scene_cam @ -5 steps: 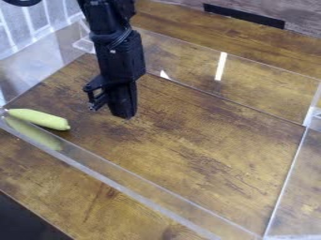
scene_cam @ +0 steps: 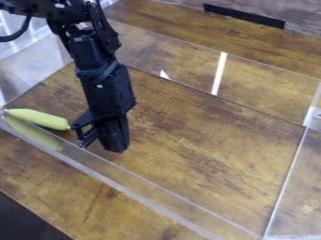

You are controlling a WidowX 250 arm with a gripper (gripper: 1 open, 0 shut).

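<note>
A pale yellow banana-like object [scene_cam: 36,118] lies on the wooden floor of a clear-walled enclosure at the left. My black gripper [scene_cam: 103,142] is low over the floor just to the right of it, near the front clear wall, with its tip pointing down. The gripper looks shut, and nothing shows held in it.
Clear walls [scene_cam: 221,73] surround the wooden work area [scene_cam: 213,150], whose middle and right are empty. A dark strip [scene_cam: 245,15] lies beyond at the back.
My gripper has moved down and toward the front, closer to the yellow object, which has stayed where it was.
</note>
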